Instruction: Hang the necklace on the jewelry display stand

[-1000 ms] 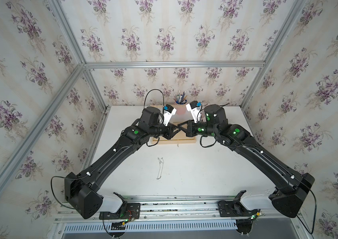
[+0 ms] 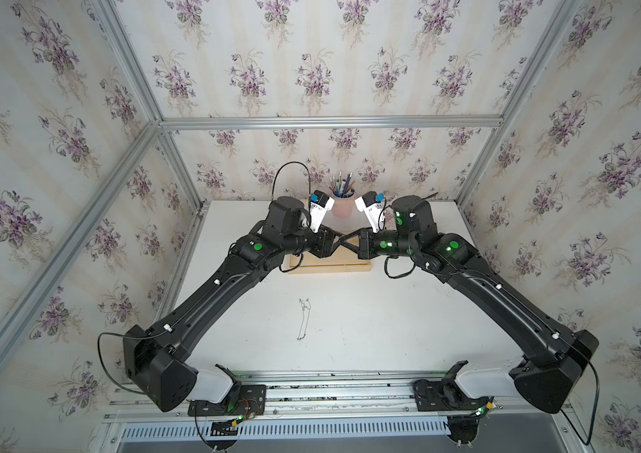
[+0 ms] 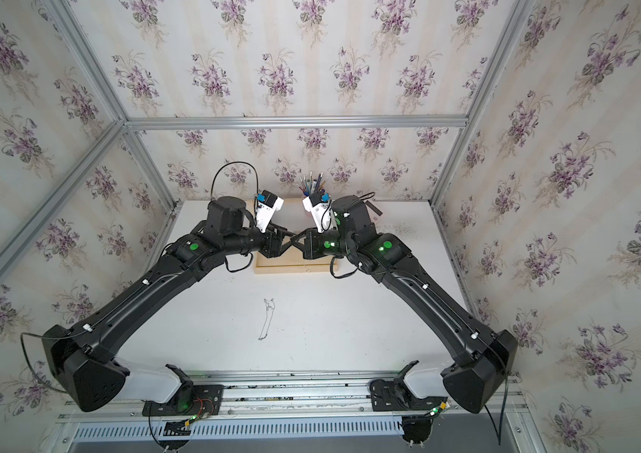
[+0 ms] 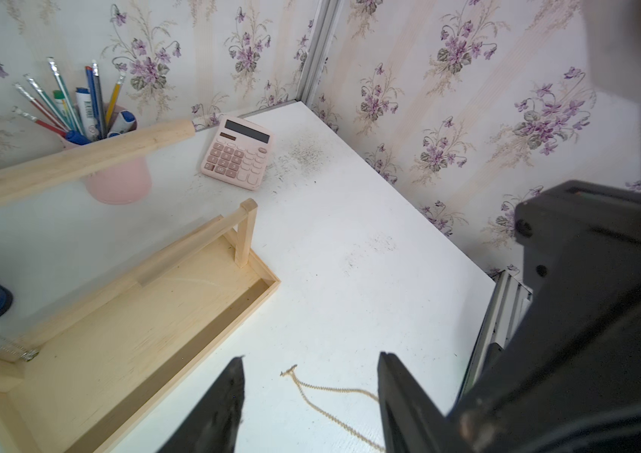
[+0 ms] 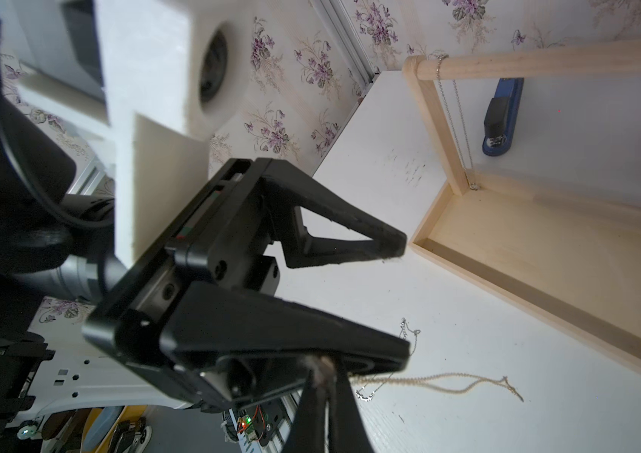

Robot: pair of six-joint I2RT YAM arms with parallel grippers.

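My left gripper is open, its fingers apart at the meeting of the arms above the wooden display stand [image 5: 562, 256]. My right gripper is shut on a thin gold necklace [image 5: 441, 379] at its fingertips, beside one left finger [image 5: 358, 343]; the chain dangles below them. A silver chain [image 5: 456, 105] hangs on the stand's bar [image 5: 547, 62]. Another silver necklace [image 2: 304, 317] lies on the white table [image 2: 403, 317] in front of the stand.
A pink pencil cup [image 4: 115, 181], a pink calculator [image 4: 236, 151] and a blue stapler [image 5: 503, 113] are behind the stand. The table's front and sides are mostly clear. Both arms crowd the middle, grippers close together.
My left arm is now slightly higher than a second ago. The right arm has barely moved.
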